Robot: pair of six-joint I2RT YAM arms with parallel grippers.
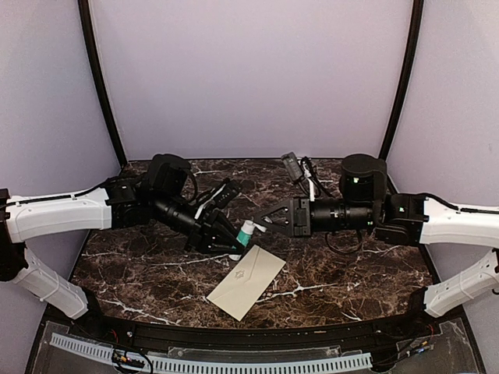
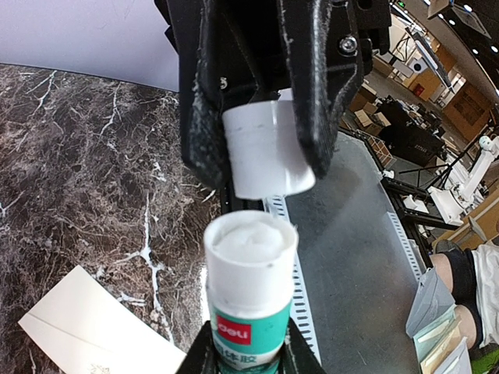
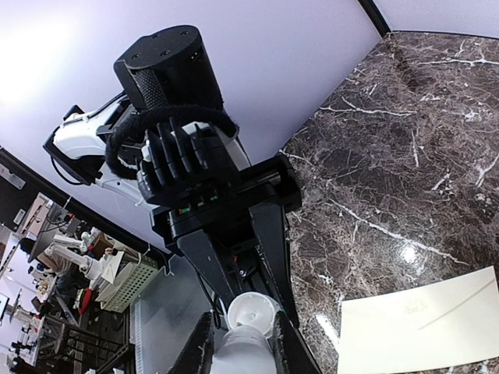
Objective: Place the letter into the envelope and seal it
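My left gripper [image 1: 236, 243] is shut on an upright, slightly tilted glue stick [image 2: 251, 308], white on top with a teal band and red label; its uncapped white end faces up. The white cap [image 2: 269, 148] is between the fingers of my right gripper [image 1: 263, 223], which is shut on it just beside and above the stick's top, apart from it. In the right wrist view the cap [image 3: 243, 354] shows at the bottom, near the stick's round end [image 3: 253, 312]. Below both lies the cream envelope [image 1: 246, 284], flap side up, flap lying flat. No letter shows.
The dark marble table [image 1: 343, 288] is clear to the right and left of the envelope. A slotted white strip [image 1: 226, 366] runs along the front edge. Both grippers are close together over the envelope's upper end.
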